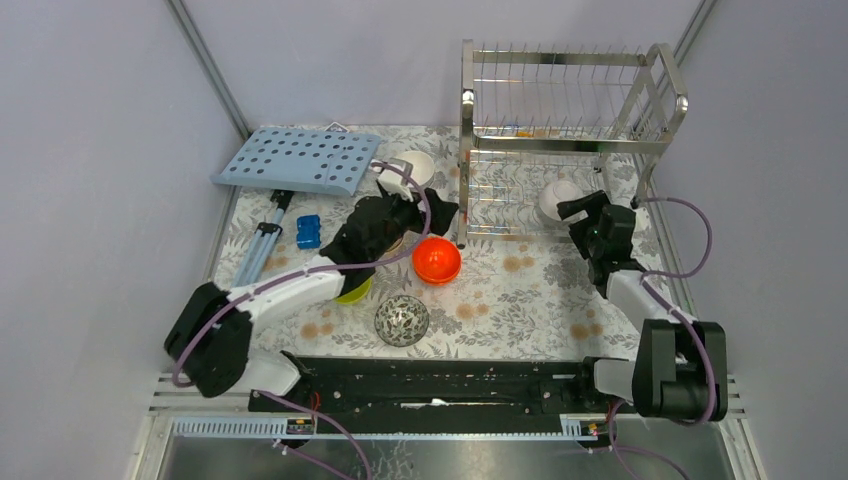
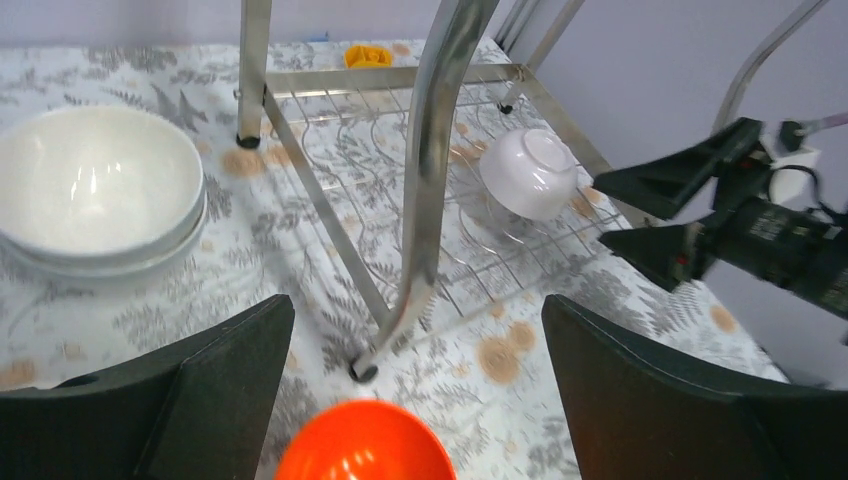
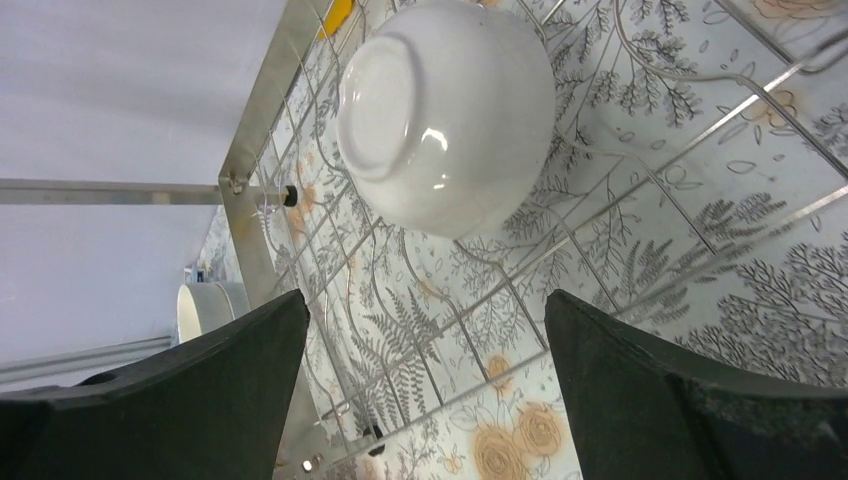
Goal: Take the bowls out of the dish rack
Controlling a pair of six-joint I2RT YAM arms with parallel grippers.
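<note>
A white bowl (image 1: 555,200) lies tilted on the lower wire shelf of the metal dish rack (image 1: 560,145), its foot ring showing in both wrist views (image 3: 445,120). My right gripper stands open just in front of it at the rack's right side, nothing between its fingers. My left gripper is open and empty, left of the rack's front post, above the orange bowl (image 1: 436,260). A stack of white bowls (image 2: 100,190) sits on the table left of the rack.
A patterned bowl (image 1: 402,320), a partly hidden yellow-green bowl (image 1: 352,295), a blue object (image 1: 308,232) and a perforated blue panel (image 1: 280,160) occupy the left. The front right of the table is clear.
</note>
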